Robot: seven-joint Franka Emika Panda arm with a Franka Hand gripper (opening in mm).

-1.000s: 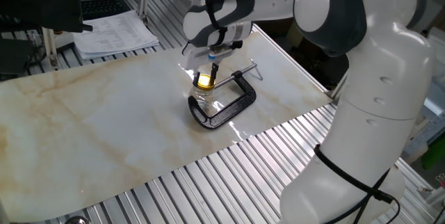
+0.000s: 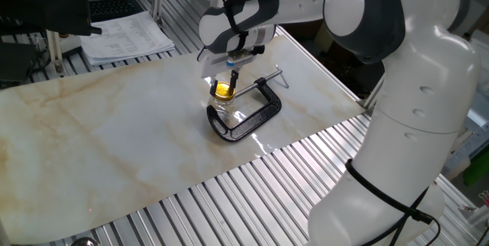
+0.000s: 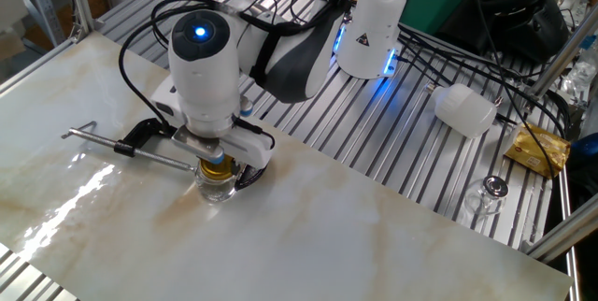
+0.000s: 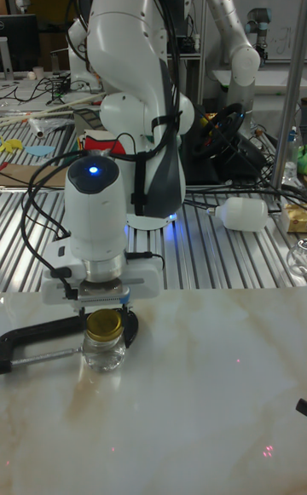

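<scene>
A clear glass jar (image 3: 217, 187) with a gold lid (image 2: 224, 91) stands on the marbled board. A black C-clamp (image 2: 252, 127) lies flat beside it, with its screw rod (image 3: 140, 151) pointing at the jar; whether the two touch is unclear. Directly above the jar, my gripper (image 2: 224, 86) points down, its dark fingers (image 2: 234, 82) on opposite sides of the lid. Whether the pads press on the lid or stand just clear of it does not show. In exterior view 3 the lid (image 4: 104, 324) sits right under the gripper body, and the fingers are mostly hidden.
The marbled board (image 2: 99, 147) is bare to the left of the jar in exterior view 1. Papers (image 2: 126, 41) lie behind it. On the slatted table are a white bulb-shaped object (image 3: 464, 109), a small glass jar (image 3: 488, 194) and a yellow packet (image 3: 537, 149).
Over the last second my gripper has shifted slightly down and left in exterior view 1, with the fingers lower around the lid. The clamp has stayed put. Little differs from a second ago.
</scene>
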